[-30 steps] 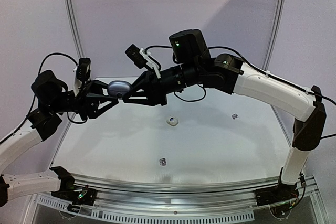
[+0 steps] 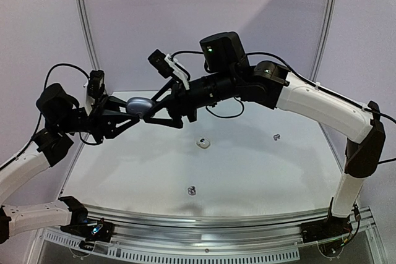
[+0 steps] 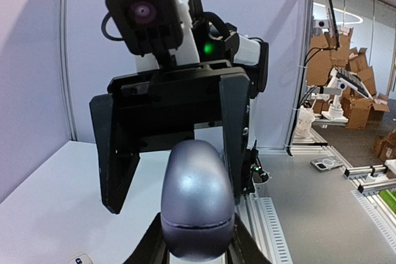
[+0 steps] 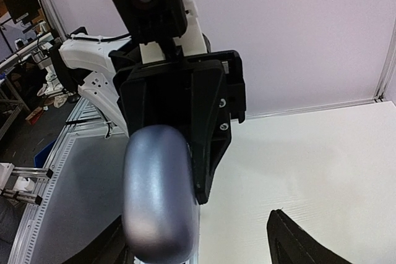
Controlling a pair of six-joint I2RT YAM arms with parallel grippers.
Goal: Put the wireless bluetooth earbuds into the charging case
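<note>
In the top view, a grey-blue rounded charging case [image 2: 140, 106] is held in the air at the left. My left gripper [image 2: 132, 114] is shut on it; the left wrist view shows the case [image 3: 197, 193] upright between its fingertips. Across from it, my right gripper [image 2: 148, 117] stands open, its fingers spread near the case's right side. In the right wrist view the case [image 4: 159, 193] lies close to the left-hand finger [image 4: 105, 242], and whether they touch I cannot tell. Two small shiny pieces, possibly earbuds, lie on the table: one near the front [image 2: 192, 190], another at the right [image 2: 276, 136].
A small white rounded object [image 2: 203, 143] lies mid-table, under the raised grippers. Most of the white table [image 2: 260, 174] is bare. A metal rail [image 2: 204, 214] runs along its front edge.
The right gripper's fingers have spread apart from their closed stance at the case's right side. The case has tilted slightly and stays with the left gripper. The small table objects have not moved.
</note>
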